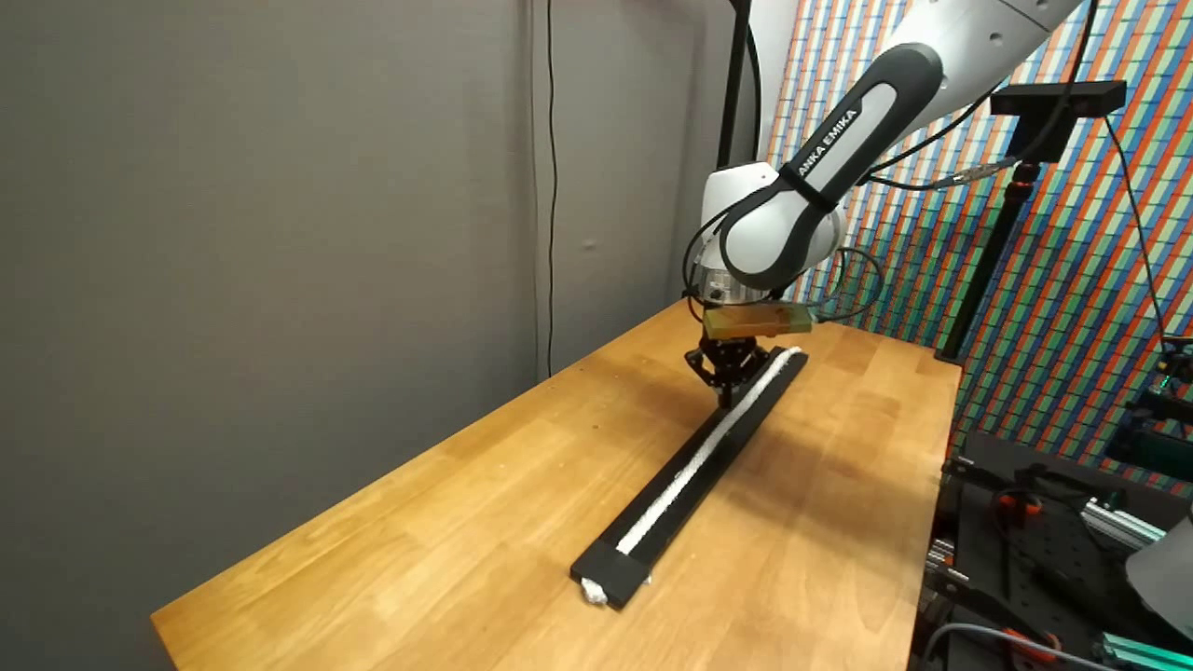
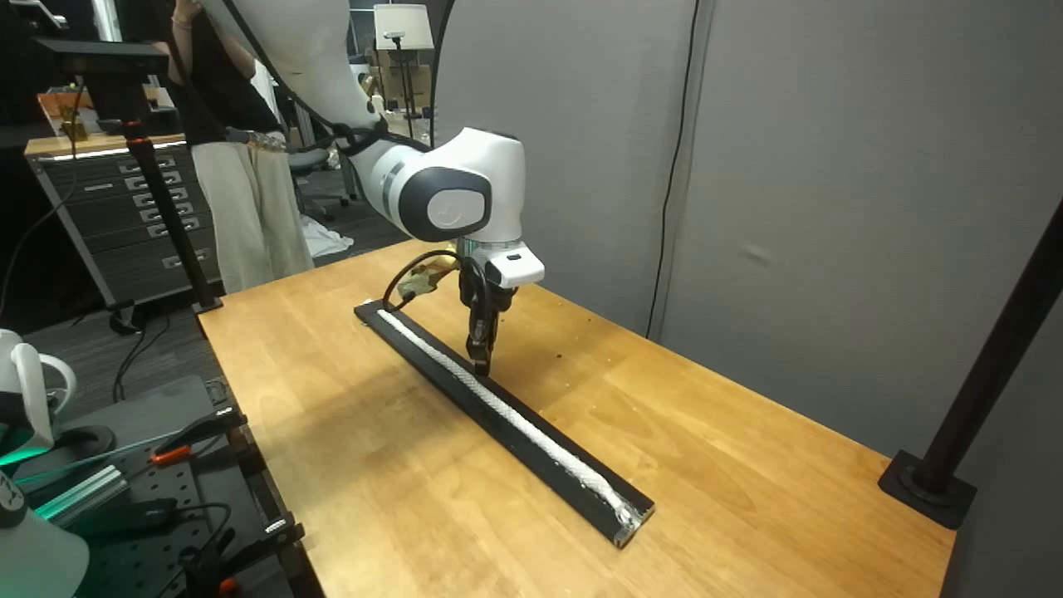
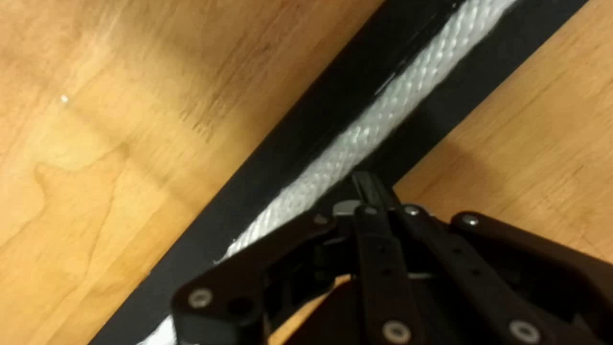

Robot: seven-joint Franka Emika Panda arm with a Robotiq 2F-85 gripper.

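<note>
A long black board point(image 1: 626, 529) lies flat on the wooden table, with a white braided rope point(image 1: 695, 463) running along its middle. At the near end in exterior view 1, a bit of white rope pokes out from under a black end piece. My gripper point(image 1: 727, 401) points down at the wall-side edge of the board, fingers together. Exterior view 2 has the gripper point(image 2: 481, 367) beside the rope point(image 2: 478, 389), not around it. In the wrist view the fingertips point(image 3: 368, 181) overlap the board's black strip next to the rope point(image 3: 368, 135); nothing shows between them. Whether they touch the board, I cannot tell.
Bare wooden table point(image 1: 447, 537) surrounds the board on both sides. A grey partition point(image 1: 280, 224) borders the table's long side. In exterior view 2 a black post base point(image 2: 927, 488) stands at the far right corner, and a person point(image 2: 234, 149) stands behind the table.
</note>
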